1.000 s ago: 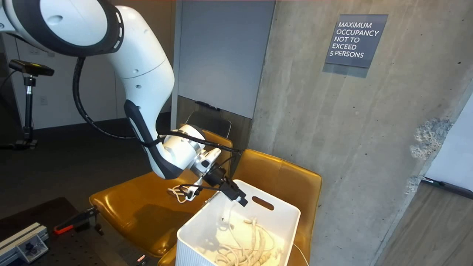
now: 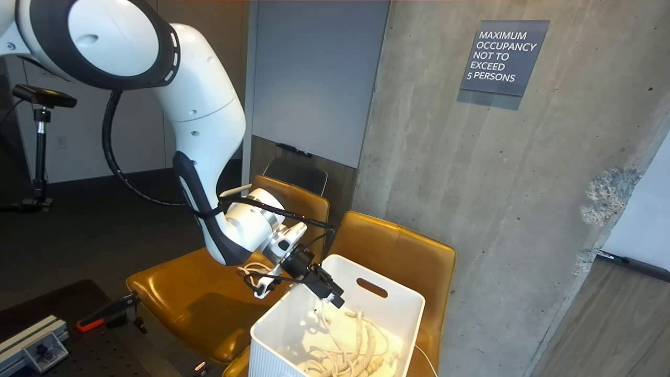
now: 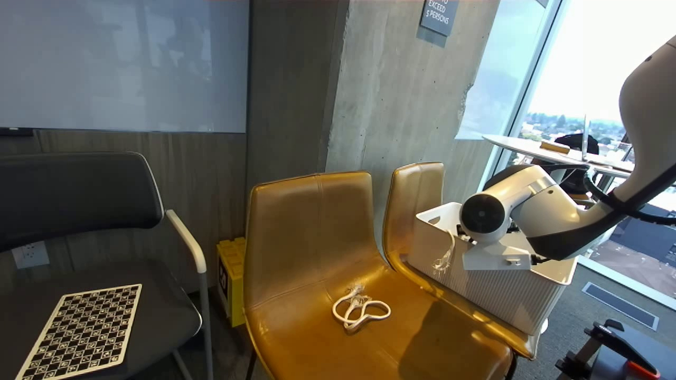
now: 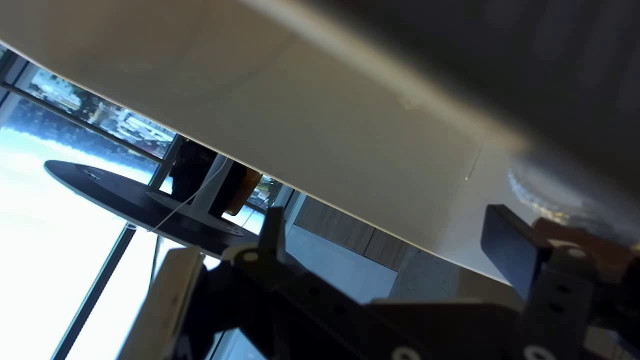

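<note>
In exterior view 1 my gripper [image 2: 334, 298] reaches over the left wall of the white bin [image 2: 361, 264], tilted down toward its inside. The wrist view shows the two fingers [image 4: 510, 249] wide apart, so my gripper is open with nothing between them. Several pale ropes [image 2: 358, 352] lie coiled on the bin's floor, below the fingertips. A rope end with a frayed tip [image 3: 445, 253] hangs over the outside of the bin in exterior view 2. Another white rope [image 3: 361, 309] lies looped on the seat of the tan chair. In that view the arm hides my gripper's fingers.
The bin stands on a second tan chair [image 2: 402, 242] against the concrete pillar [image 2: 502, 188]. The empty-looking front of the near tan chair [image 3: 393, 348] is clear. A dark chair [image 3: 76, 196] bears a patterned board [image 3: 85, 332]. A black clamp [image 2: 110, 313] sits at lower left.
My gripper has shifted slightly left and lower, deeper past the bin's left wall. The ropes in the bin look unmoved.
</note>
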